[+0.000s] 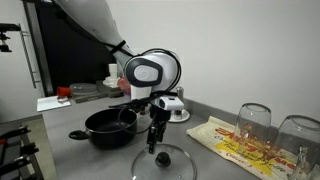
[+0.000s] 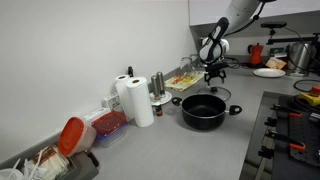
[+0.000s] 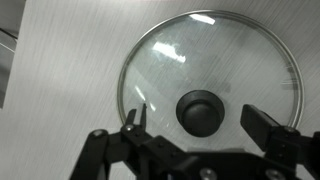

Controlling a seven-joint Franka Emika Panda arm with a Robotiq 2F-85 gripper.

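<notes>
A round glass lid with a metal rim [image 3: 150,45] lies flat on the grey table, its black knob [image 3: 200,113] facing up. In exterior view 1 the lid [image 1: 180,172] is in front of my arm, beside the black two-handled pot [image 1: 110,127]. My gripper hangs above the lid, fingers wide apart on either side of the knob as seen from the wrist, with nothing held. Exterior view 1 shows the gripper [image 1: 153,146] up and to the left of the knob, apart from it. The pot [image 2: 205,109] has no lid on it.
Upturned glass jars [image 1: 253,122] and a yellow patterned cloth [image 1: 222,138] lie right of the lid. White paper rolls [image 2: 140,102] and a red container [image 2: 75,134] stand along the wall. Bare table [image 2: 185,150] spreads in front of the pot.
</notes>
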